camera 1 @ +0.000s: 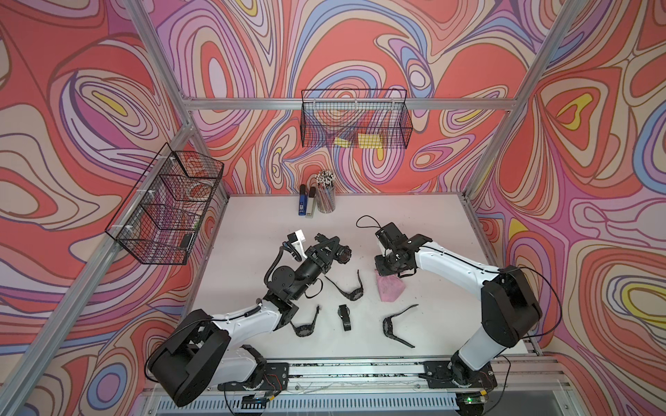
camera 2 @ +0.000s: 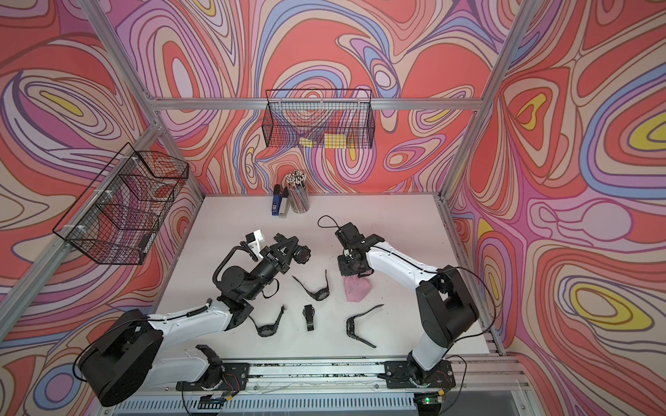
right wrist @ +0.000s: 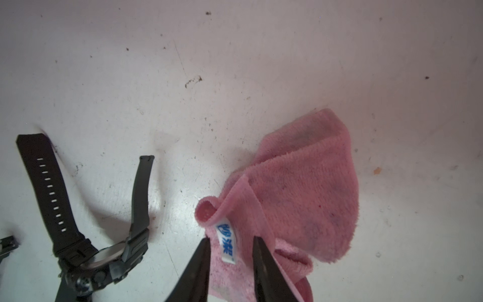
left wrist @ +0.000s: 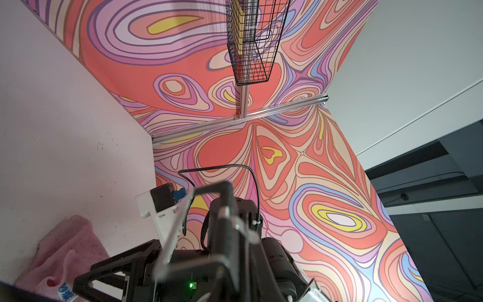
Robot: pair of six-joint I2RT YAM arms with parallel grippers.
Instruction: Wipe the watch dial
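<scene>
My left gripper (camera 1: 338, 253) is raised over the left-centre table, shut on a dark round object that looks like a watch (camera 2: 302, 255); its fingers are blurred in the left wrist view. My right gripper points down just over the pink cloth (right wrist: 302, 196) with its white label, its fingers part open on either side of a fold. Whether they touch it is unclear. Black watches lie on the table, one (right wrist: 93, 271) left of the cloth, others (camera 1: 345, 317) nearer the front edge.
A cup of sticks (camera 1: 325, 195) and two boxes (camera 1: 302, 201) stand at the back. Wire baskets (camera 1: 356, 121) hang on the back and left frames. The table (camera 1: 451, 228) is clear at back right and far left.
</scene>
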